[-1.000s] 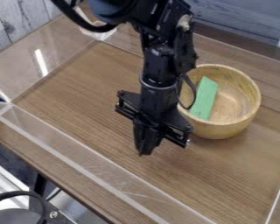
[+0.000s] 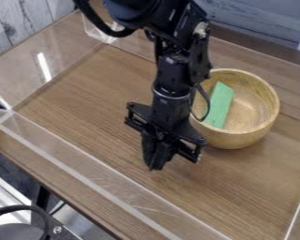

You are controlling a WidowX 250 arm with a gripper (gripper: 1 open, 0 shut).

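Note:
My black gripper (image 2: pixel 157 152) hangs low over the wooden table in the middle of the camera view, pointing down, its fingertips close to the tabletop. I cannot tell how far apart the fingers are or whether anything is between them. A round wooden bowl (image 2: pixel 250 109) sits right behind the gripper, with a green block (image 2: pixel 219 104) inside it, leaning along its left part.
Bare tabletop (image 2: pixel 80 89) lies to the left of the arm and in front of it. A clear strip with shiny edges runs along the near left. Black cables or parts show at the lower left corner.
The gripper has shifted slightly, its lower parts appearing a little different in angle. The bowl and green block look unmoved.

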